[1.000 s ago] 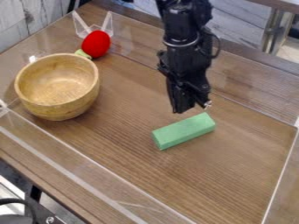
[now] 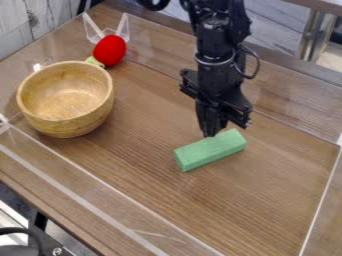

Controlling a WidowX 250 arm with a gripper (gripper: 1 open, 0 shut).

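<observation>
My black gripper [image 2: 211, 131] is at the centre, its tip low just behind a green rectangular block [image 2: 210, 150] that lies diagonally on the wooden table. Its fingers look shut, with nothing visible between them. Whether the tip touches the block I cannot tell.
A wooden bowl [image 2: 72, 99] stands at the left. A red object [image 2: 111, 48] lies at the back left, with a small light green piece beside it. The table [image 2: 241, 210] is clear at the front and right.
The arm's lower part has shifted slightly, with the gripper looking a little lower and nearer the green block. The block looks unmoved.
</observation>
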